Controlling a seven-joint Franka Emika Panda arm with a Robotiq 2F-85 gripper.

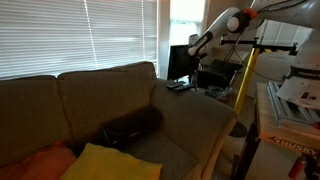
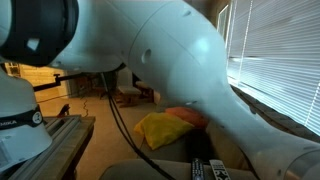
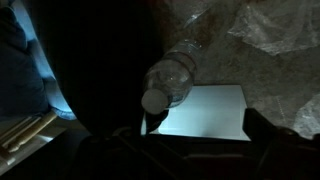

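Note:
In the wrist view, my gripper stands open, its two dark fingers apart at the lower edge. A clear plastic bottle (image 3: 173, 75) with a pale cap lies ahead of the fingers, left of the middle, cap end towards me. A flat pale rectangle (image 3: 207, 110) shows beyond and between the fingers. Nothing appears held. In exterior view 1, the gripper (image 1: 194, 64) is small at the far end of the couch, over dark items, and its fingers are hard to make out there.
Crumpled clear plastic (image 3: 280, 25) lies at the upper right of the wrist view. The brown couch (image 1: 100, 90) bears a yellow pillow (image 1: 110, 163) and a dark bundle (image 1: 130, 127). A yellow pole (image 1: 247, 75) stands near the arm. Remotes (image 2: 208, 170) lie below the arm.

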